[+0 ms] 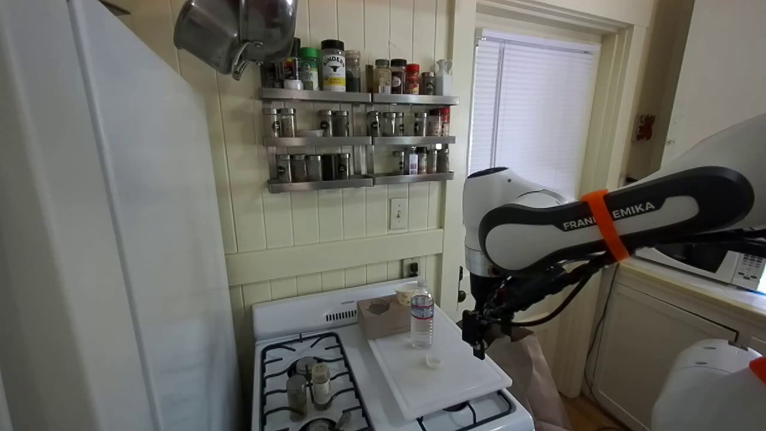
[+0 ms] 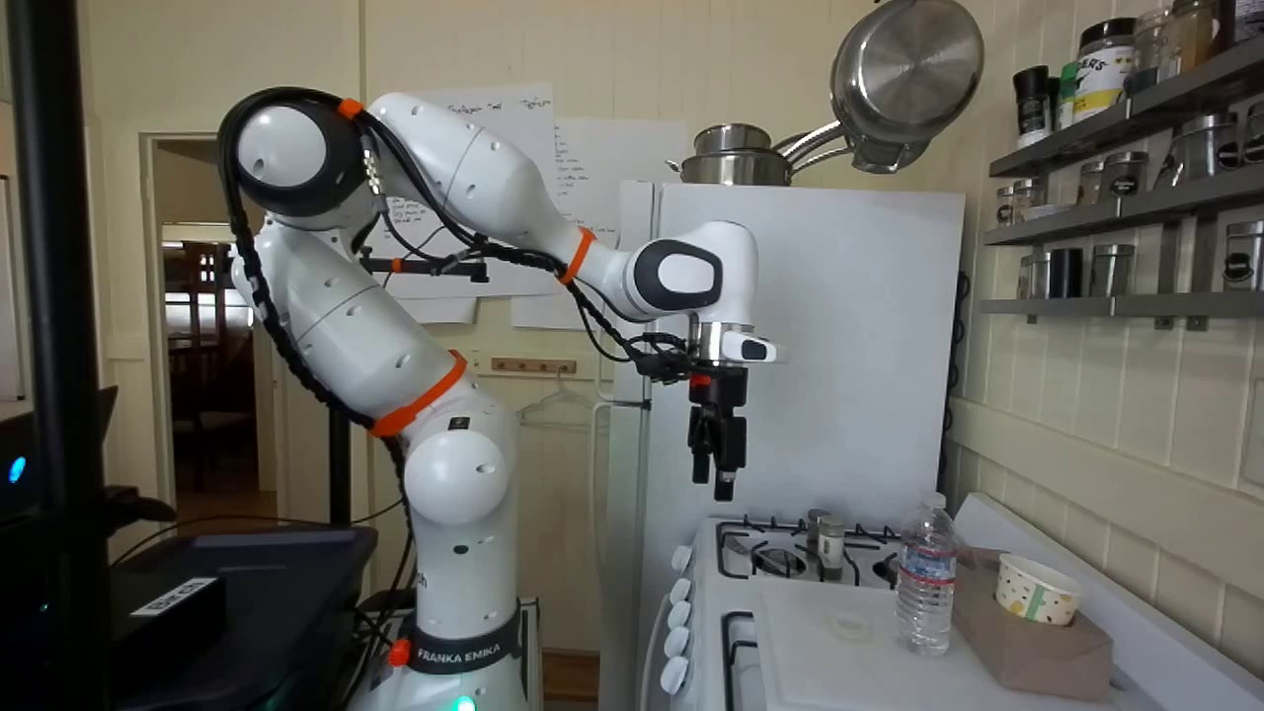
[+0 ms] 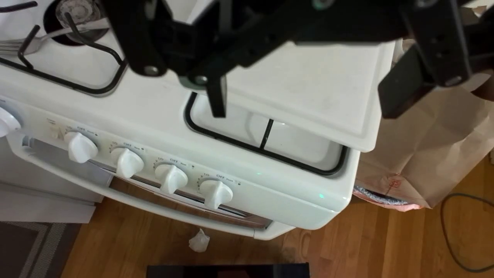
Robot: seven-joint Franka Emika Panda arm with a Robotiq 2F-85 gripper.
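Note:
My gripper [image 1: 479,352] hangs pointing down in the air, over the right side of the stove. In the wrist view the gripper is open, its two dark fingers [image 3: 216,95] far apart and nothing held between them. Below lies a white board [image 3: 315,83] covering part of the stove top. A clear water bottle [image 1: 422,323] stands upright on the board, apart from the gripper. Near it is a small whitish round item [image 1: 432,361], too faint to identify. A brown box [image 2: 1031,658] sits behind the bottle, with a patterned paper bowl [image 2: 1037,592] on top.
Two spice jars [image 1: 321,385] stand on the left burner grate [image 1: 269,377]. A fork [image 3: 44,38] lies on the grate. Stove knobs [image 3: 171,178] line the front. A paper bag [image 3: 417,139] is beside the stove. Spice shelves [image 1: 319,141] and a hanging pan [image 2: 907,77] are higher up.

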